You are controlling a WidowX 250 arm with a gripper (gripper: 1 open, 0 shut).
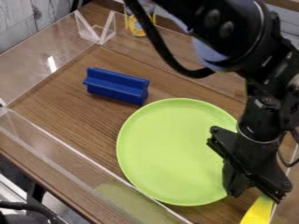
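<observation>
My gripper (233, 184) is low at the right side, its black fingers angled down over the right edge of the green plate (163, 149). Whether anything sits between the fingertips is hidden; the fingers look shut. A yellow object (258, 213) lies below the gripper at the bottom right, partly out of frame.
A blue block-like holder (115, 85) lies on the wooden table (59, 114) at upper left. Clear plastic walls run along the left and front edges. A yellow can (136, 24) stands at the back. Open wood surrounds the blue holder.
</observation>
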